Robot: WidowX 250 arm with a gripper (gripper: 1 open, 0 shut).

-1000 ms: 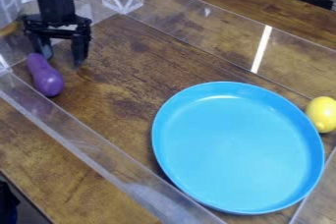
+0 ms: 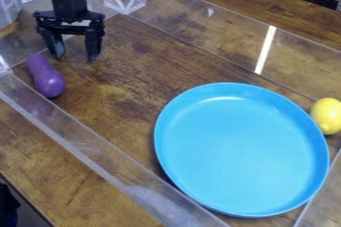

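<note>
My black gripper (image 2: pixel 71 34) is at the upper left, low over the wooden surface, its two fingers apart and angled downward. Just below and left of it lies a purple eggplant-like object (image 2: pixel 47 78). A large blue plate (image 2: pixel 240 149) fills the lower right. A yellow lemon-like object (image 2: pixel 326 115) sits at the right edge, beside the plate. I see nothing clearly held between the fingers.
Clear plastic walls border the wooden work area (image 2: pixel 147 82) along the lower left, top and right. The middle of the surface, between gripper and plate, is free.
The gripper has moved slightly to the right over the last second. The purple object, plate and yellow object have stayed where they were.
</note>
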